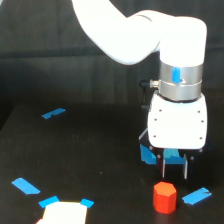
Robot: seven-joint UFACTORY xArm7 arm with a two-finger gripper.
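Note:
The white arm reaches down from the top to a white gripper [175,163] on the right side, pointing at the black surface. Its two thin dark fingers stand apart over blue tape. A red hexagonal block [165,198] lies just in front of and below the fingers; whether they touch it is hard to tell, but it is not between them.
A pale cream object [64,214] with a red part beside it is cut off at the bottom left. Several blue tape strips [25,186] mark the black table [90,150]. The middle and left are mostly clear.

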